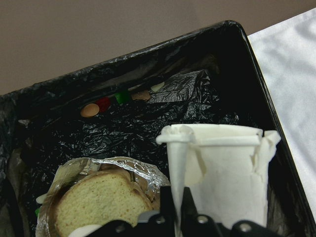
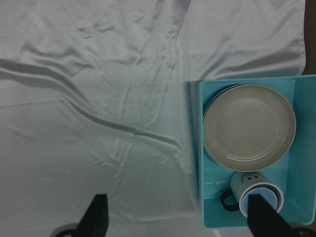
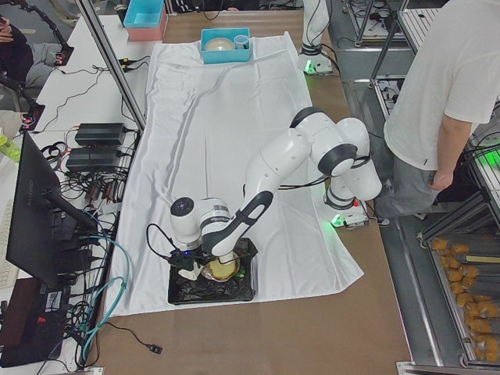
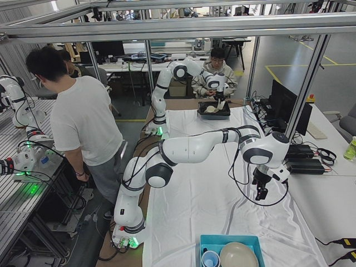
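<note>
My left gripper (image 3: 187, 262) is over the black tray (image 1: 123, 64) with a crumpled white paper container (image 1: 222, 173) held in it, at the tray's right in the left wrist view. A foil dish with a yellow bread-like round (image 1: 98, 207) lies beside it; small coloured scraps line the tray's edge. My right gripper (image 4: 261, 189) hangs over the white cloth at the other end, open and empty, near a blue bin (image 2: 207, 187) holding stacked plates (image 2: 249, 126) and a mug (image 2: 242, 190).
The middle of the white cloth (image 3: 211, 117) is clear. A monitor (image 3: 43, 219), cables and black boxes crowd one side. A person in a white shirt (image 3: 437, 94) stands at the other, beside the arms.
</note>
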